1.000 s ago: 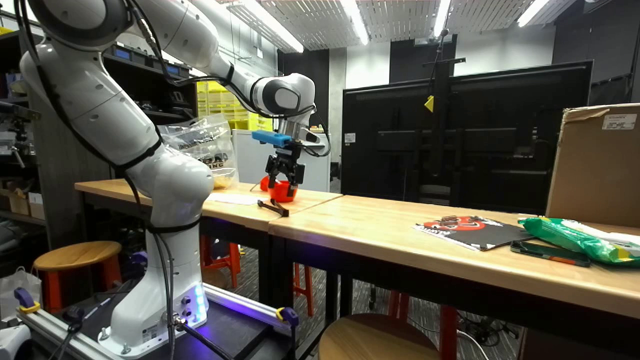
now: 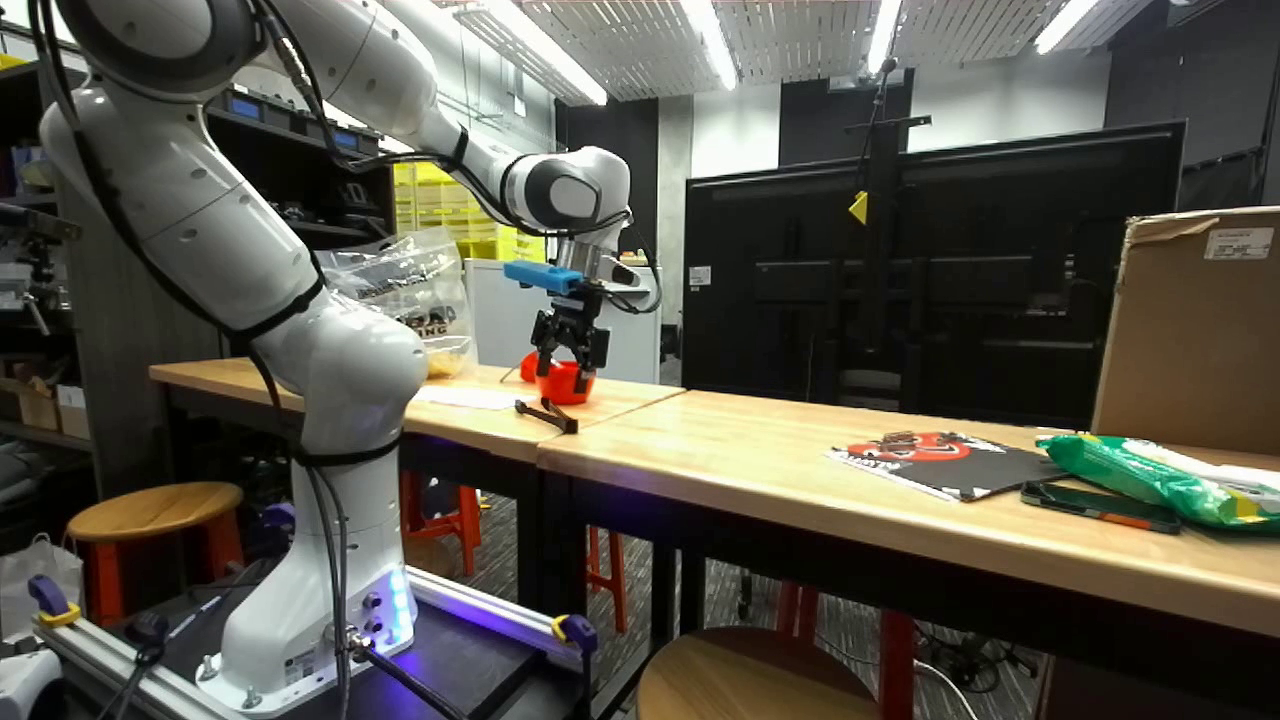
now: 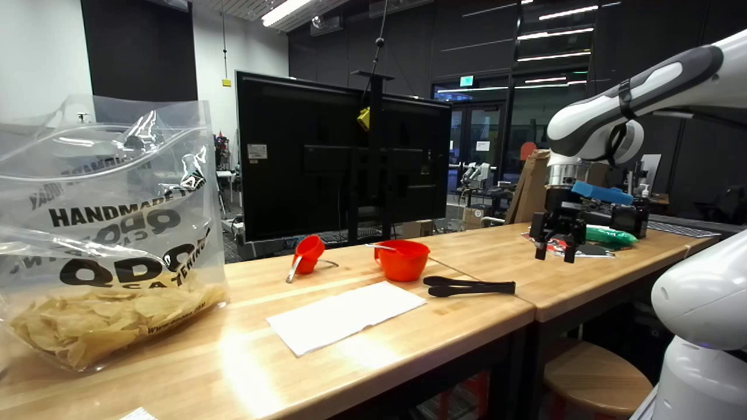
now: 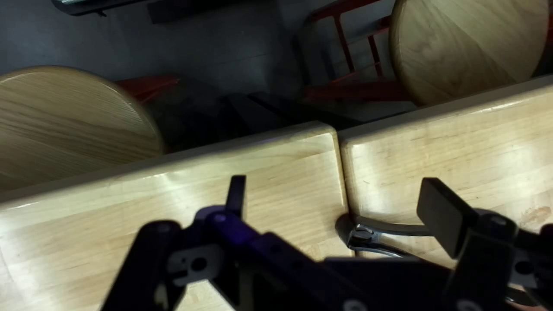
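Observation:
My gripper (image 2: 565, 372) (image 3: 555, 253) hangs above the tabletop, pointing down. Its two fingers (image 4: 440, 217) stand wide apart, and no object shows between them. In exterior view 2, black tongs (image 3: 469, 286) lie near the table seam, to the left of the gripper and lower than it. The wrist view catches the hinge end of the tongs (image 4: 357, 234) at the seam; the gripper's right side covers part of them. Beyond the tongs sits a red bowl (image 3: 404, 262) with a handle leaning inside it. A smaller red cup (image 3: 309, 256) is tilted on the table farther left.
A clear bag of chips (image 3: 119, 308) stands at the left, with a white paper sheet (image 3: 344, 316) lying flat between it and the tongs. To the right are a dark printed sheet (image 2: 960, 462), a green package (image 2: 1140, 470) and a cardboard box (image 2: 1200, 336). The middle tabletop is bare.

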